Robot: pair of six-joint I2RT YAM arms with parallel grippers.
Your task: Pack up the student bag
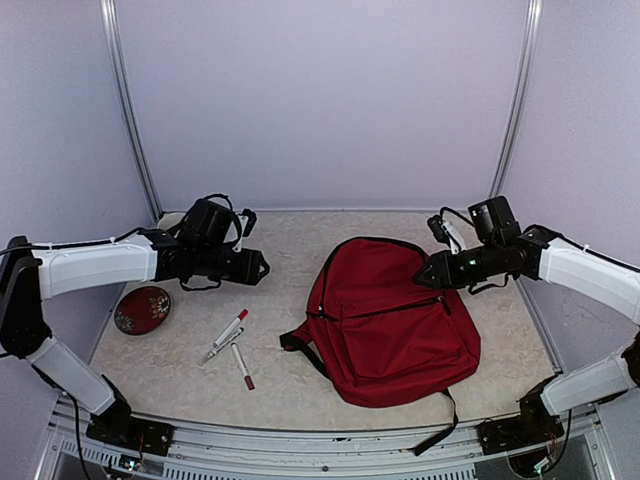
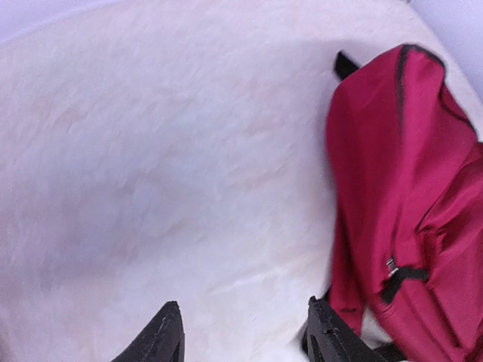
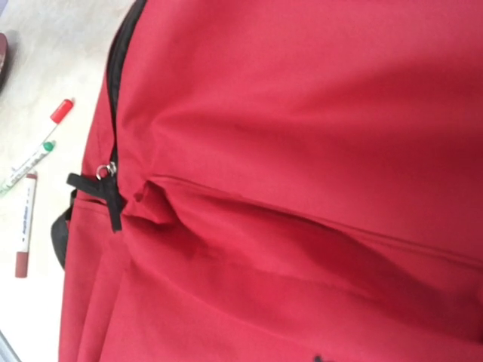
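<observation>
The red backpack (image 1: 390,350) lies flat on the table, front pocket and zippers facing up; in the right wrist view its zipper pull (image 3: 106,188) shows beside the slightly gaping pocket. Three markers, red-capped (image 1: 230,325), green (image 3: 26,162) and brown (image 1: 242,366), lie to its left. My left gripper (image 1: 250,265) hangs raised left of the bag, fingers apart in its wrist view, nothing between them. My right gripper (image 1: 430,272) hovers over the bag's upper right, and whether it is open or shut is hard to make out.
A dark red decorated dish (image 1: 142,310) sits at the left edge. The table's back and centre-left are clear. Bag straps trail toward the front rail, and walls bound the sides and back.
</observation>
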